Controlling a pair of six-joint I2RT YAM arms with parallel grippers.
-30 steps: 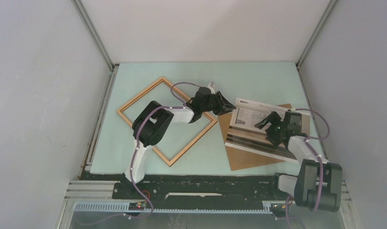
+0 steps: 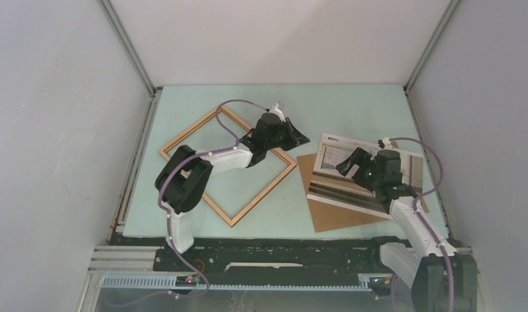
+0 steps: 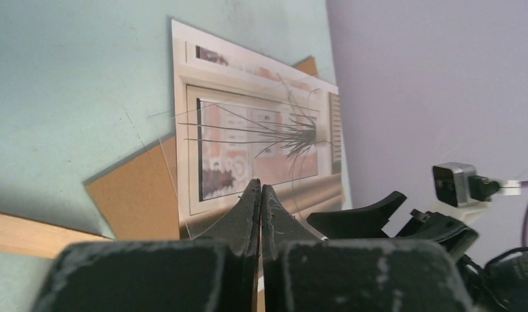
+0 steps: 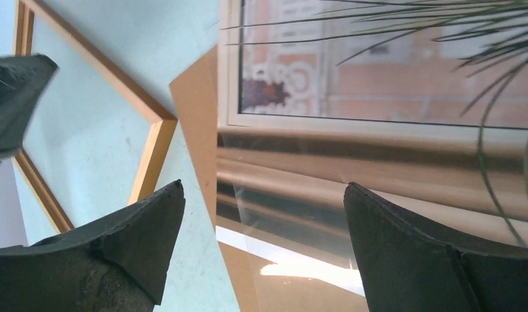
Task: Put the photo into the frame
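The photo (image 3: 229, 136), a window scene with a spiky plant, lies on the brown backing board (image 2: 343, 222) at the table's right. A clear plastic sheet lies over the photo; its faint edge (image 3: 166, 159) shows left of the picture in the left wrist view. My left gripper (image 2: 307, 139) is shut, its fingertips meeting with nothing between them, just left of the photo and apart from the sheet. My right gripper stands open above the photo's lower part, nothing between its fingers. The empty wooden frame (image 2: 261, 197) lies flat on the left, partly hidden by my left arm.
Bare table (image 2: 281, 218) shows between the frame and the board, and along the back. Grey walls (image 2: 489, 130) close in both sides. In the right wrist view, part of the left gripper shows at the left edge.
My left gripper has drawn back leftward. Its fingers closed at the left corner of the clear plastic sheet but didn't catch hold of it. The right gripper has moved a little up and left.
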